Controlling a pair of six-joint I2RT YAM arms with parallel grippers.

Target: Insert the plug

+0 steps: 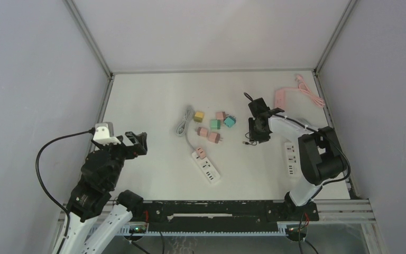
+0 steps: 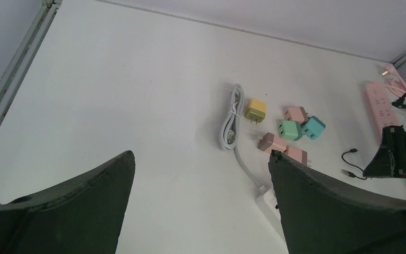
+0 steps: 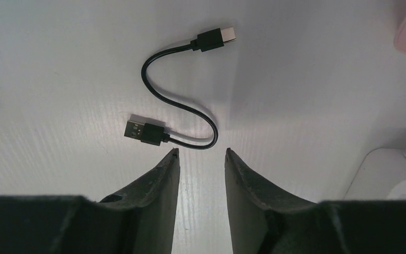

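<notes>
A short black USB cable lies in an S-curve on the table, with my right gripper above it, fingers part open and empty. My left gripper hangs open at the table's left, nothing between its fingers. A white power strip has a pink plug at its upper end. Loose plugs lie mid-table: yellow, green, blue and several pink.
A pink strip with coiled cable lies at the back right; another white strip lies at the right, partly behind the right arm. The left part of the table is clear.
</notes>
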